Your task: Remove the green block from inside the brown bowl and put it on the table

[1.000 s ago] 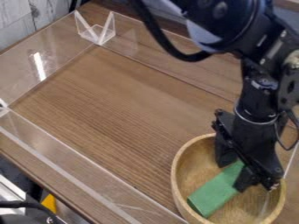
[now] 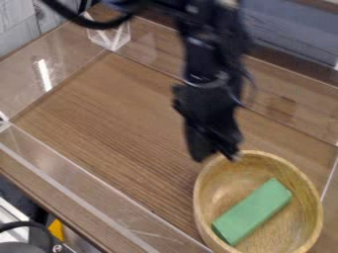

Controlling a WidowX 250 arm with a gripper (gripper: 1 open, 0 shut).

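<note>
The green block [image 2: 251,211] lies tilted diagonally inside the brown bowl [image 2: 207,190], which sits at the lower right of the camera view. My black gripper [image 2: 214,153] hangs above and behind the bowl's upper left rim, apart from the block. Motion blur smears its fingers, so whether they are open or shut does not show. No object is visible beneath the fingertips.
Bare wooden table [image 2: 119,119] spreads to the left of the bowl and behind it. A clear plastic piece [image 2: 111,36] stands at the back left. Dark cables [image 2: 27,235] lie beyond the table's edge at the lower left.
The fingers of my gripper closed in the brown bowl but missed the green block. My gripper has swung left and back, away from over the bowl, where it was close to the green block. The block and bowl remain in place.
</note>
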